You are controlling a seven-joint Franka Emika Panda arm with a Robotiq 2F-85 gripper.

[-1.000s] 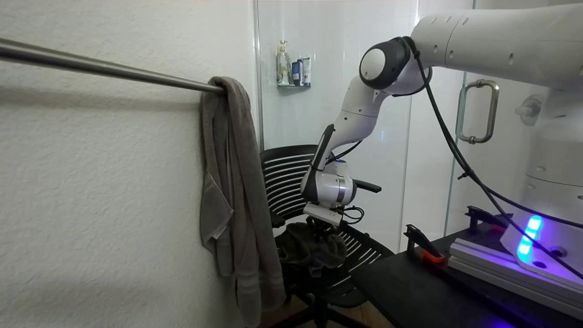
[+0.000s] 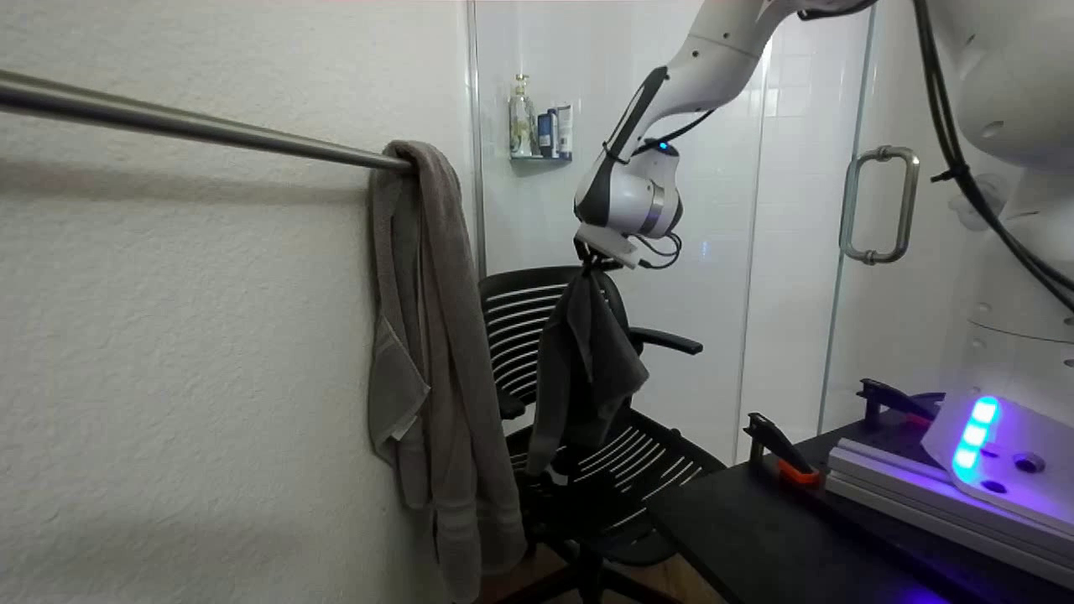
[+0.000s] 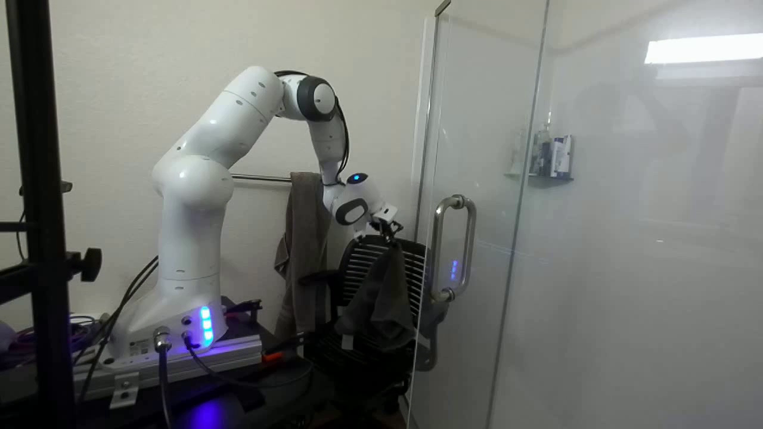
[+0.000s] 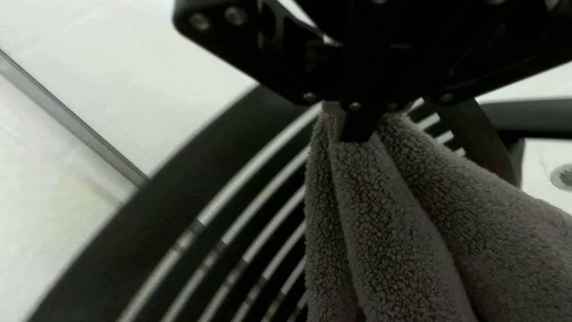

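Note:
A dark grey towel point(image 2: 589, 352) hangs in folds from my gripper point(image 2: 594, 270), which is shut on its upper part. In the wrist view the plush cloth point(image 4: 386, 225) fans out below the fingers point(image 4: 358, 126). The towel dangles in front of the backrest of a black chair point(image 2: 523, 312); whether its lower end touches the seat I cannot tell. Exterior view 2 also has the held towel point(image 3: 386, 300), with a pale tag near its lower left.
A larger grey towel point(image 2: 443, 352) drapes over the end of a wall-mounted metal bar point(image 2: 201, 122), left of the chair. Behind stands a glass shower door with a metal handle point(image 2: 906, 206). A black table point(image 2: 785, 533) with clamps lies at the right.
My arm has risen from the chair seat to the height of the backrest's top. The towel, earlier bunched on the seat, now hangs stretched downward from the gripper.

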